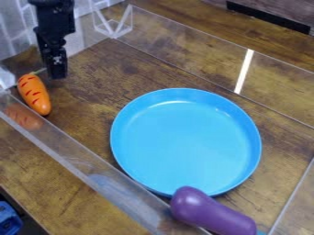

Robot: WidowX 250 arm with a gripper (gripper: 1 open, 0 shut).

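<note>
My black gripper (54, 62) is low at the upper left, its fingers open and close above the wooden floor. An orange carrot (33, 94) lies just below and left of it, near the clear side wall. A blue plate (185, 140) fills the middle right. A purple eggplant-like object (211, 212) lies at the bottom right, by the clear front wall.
Clear plastic walls (101, 176) border the area. A small blue object (6, 220) sits at the bottom left outside them. Bare wood spans the space between carrot, plate and back wall.
</note>
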